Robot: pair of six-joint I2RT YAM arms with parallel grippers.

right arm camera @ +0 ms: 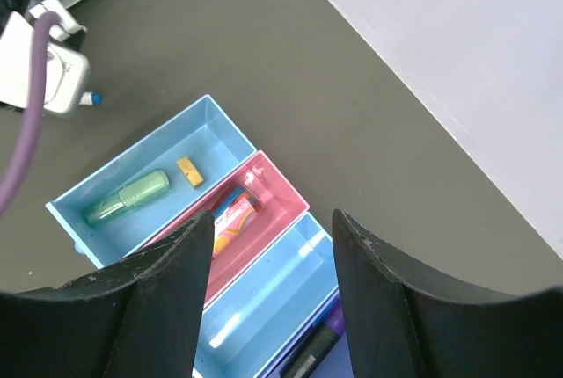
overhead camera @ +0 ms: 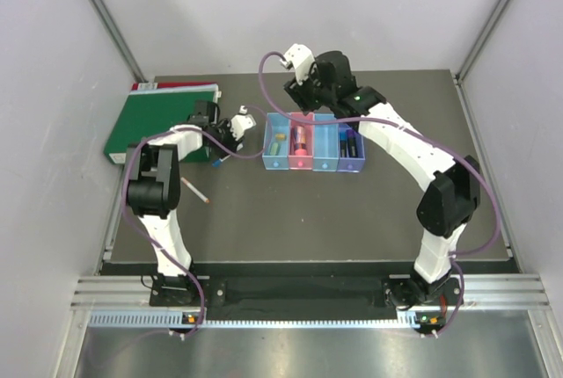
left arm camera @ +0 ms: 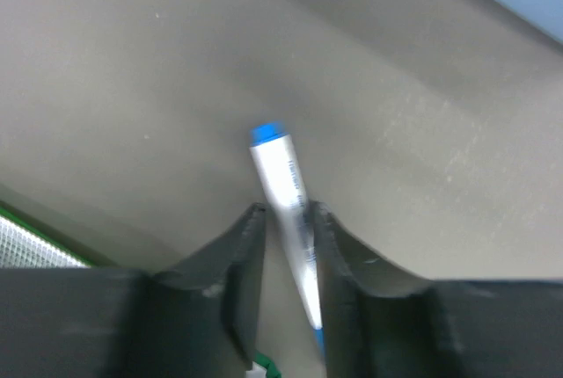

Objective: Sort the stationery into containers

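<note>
My left gripper is down at a white pen with blue ends (left arm camera: pixel 280 171), its fingertips either side of the barrel; whether they grip it is unclear. My right gripper hangs above the containers with its fingers apart and empty. The blue container (right arm camera: pixel 110 176) holds a green bottle (right arm camera: pixel 123 198) and a small yellow piece (right arm camera: pixel 189 170); the pink one (right arm camera: pixel 286 192) holds a pink-orange item (right arm camera: pixel 236 220). Another blue tray (right arm camera: pixel 264 299) looks empty; the purple one (overhead camera: pixel 350 165) holds dark items.
A green board (overhead camera: pixel 141 123) lies at the back left. A pale pen (overhead camera: pixel 195 190) lies in front of it. The table is clear at the front and right.
</note>
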